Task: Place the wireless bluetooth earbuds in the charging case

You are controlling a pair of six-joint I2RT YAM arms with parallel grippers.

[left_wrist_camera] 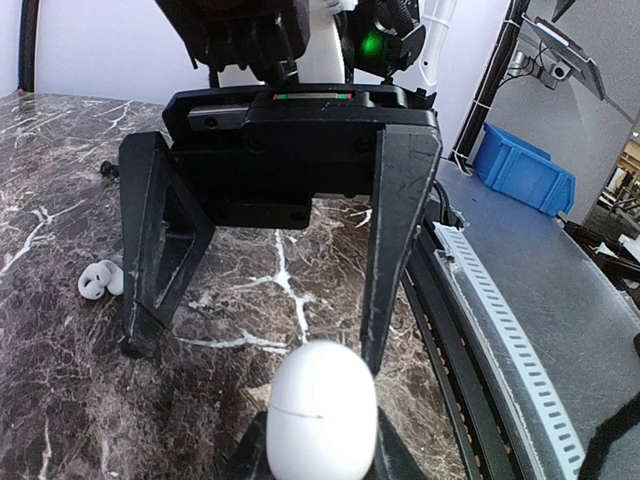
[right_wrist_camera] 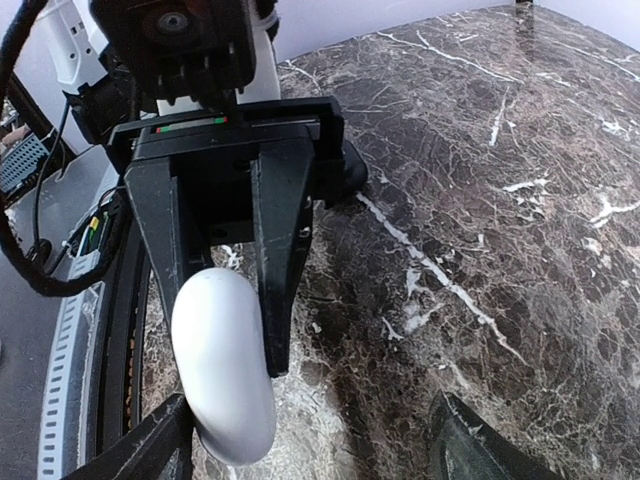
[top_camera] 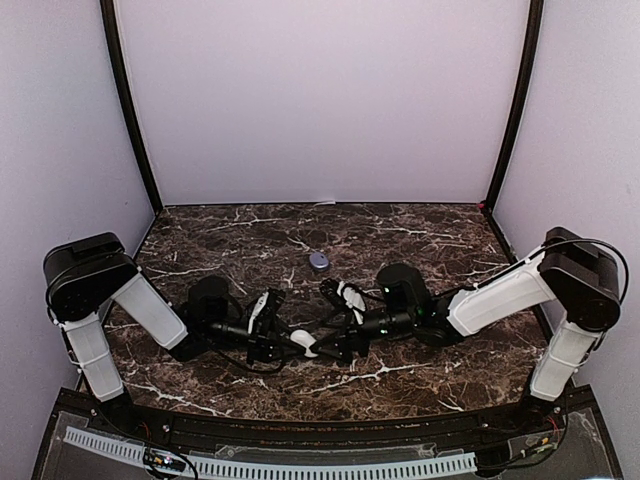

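My left gripper is shut on the glossy white charging case (left_wrist_camera: pixel 322 415), a rounded block held above the table. The case also shows in the right wrist view, sticking out past the left fingers. Facing it, my right gripper stands open. One of its fingers (left_wrist_camera: pixel 385 260) is close to the case in the left wrist view; whether they touch I cannot tell. A small pair of white earbuds (left_wrist_camera: pixel 101 279) rests on the marbled table at the left of that view.
A small pale object (top_camera: pixel 318 260) lies behind the grippers in the top view, probably the earbuds. The dark marbled table (top_camera: pixel 420 235) is otherwise clear. A white slotted rail (top_camera: pixel 320 468) runs along the front edge.
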